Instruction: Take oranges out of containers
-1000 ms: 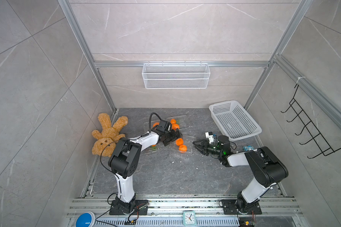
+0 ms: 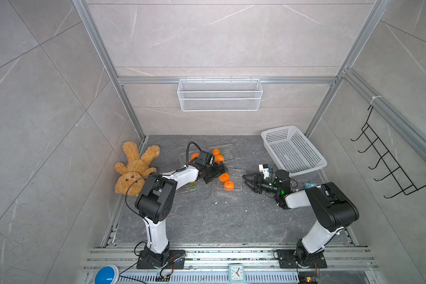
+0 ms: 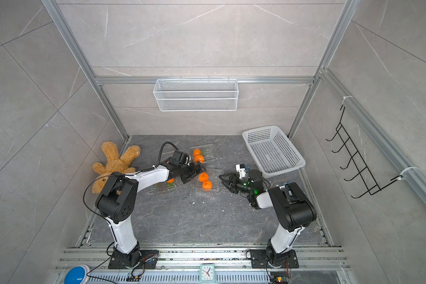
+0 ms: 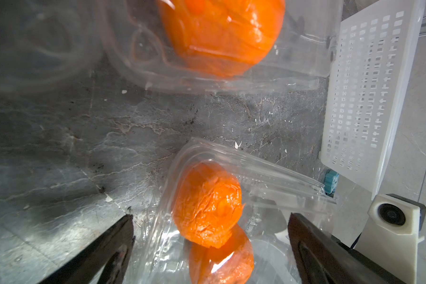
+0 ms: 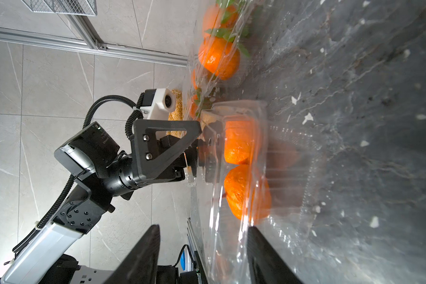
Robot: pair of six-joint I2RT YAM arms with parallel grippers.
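Observation:
Two oranges [image 4: 208, 203] sit side by side in a clear plastic container [image 4: 250, 163] on the table. Over its left end, my left gripper [image 2: 218, 173] is open; the left wrist view shows the container and oranges between its spread fingers. At the right end stands my right gripper, its fingers [image 5: 144, 255] apart. The container's clear edge runs between them in the right wrist view; whether they touch it, I cannot tell. Another clear container with oranges [image 2: 218, 158] lies behind, and a third with oranges and leaves [image 5: 220, 59] lies partly under the left arm.
A white basket [image 2: 293, 149] stands empty at the back right. A teddy bear [image 2: 135, 165] lies at the left, and a small teal object [image 2: 310, 185] sits near the right edge. The table's front middle [image 2: 213, 217] is bare.
My right gripper has shifted slightly to the right, and the two oranges of the front container have shifted slightly the same way. The left arm looks still.

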